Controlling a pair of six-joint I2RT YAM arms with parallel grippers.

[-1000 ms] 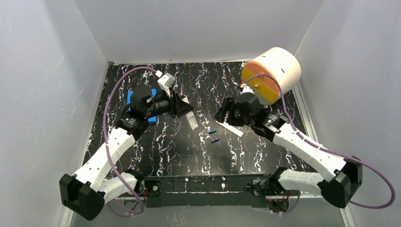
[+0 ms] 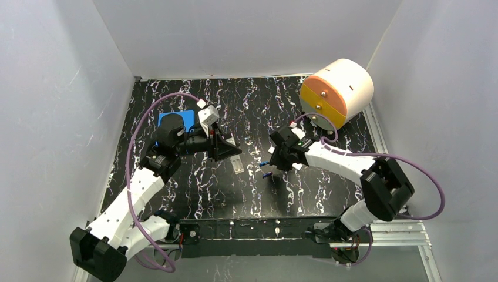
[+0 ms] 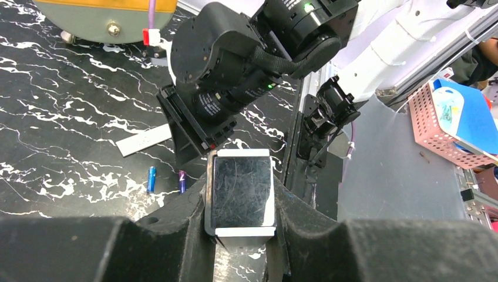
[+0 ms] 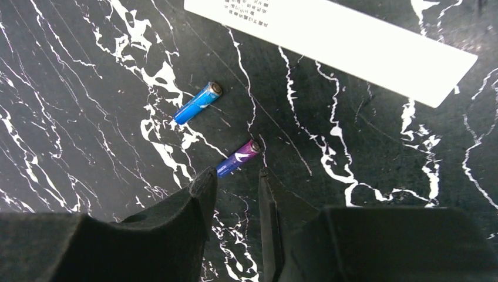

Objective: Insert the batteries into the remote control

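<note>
My left gripper (image 2: 222, 148) is shut on the remote control (image 2: 236, 161), which it holds above the table; in the left wrist view the remote's end (image 3: 241, 191) faces the camera. Two batteries lie on the marble table, a light-blue one (image 4: 197, 103) and a purple one (image 4: 238, 157). My right gripper points down above them, just short of the purple battery in its view, its fingers part open with nothing between them.
A white strip (image 4: 335, 44) with print lies beside the batteries. A blue object (image 2: 176, 116) is partly behind the left arm. A cream, orange and yellow cabinet (image 2: 346, 88) stands at the back right.
My right gripper has moved down and toward the batteries, turning to point downward, and its arm has drawn in leftward. My left gripper with the remote has shifted slightly toward the front.
</note>
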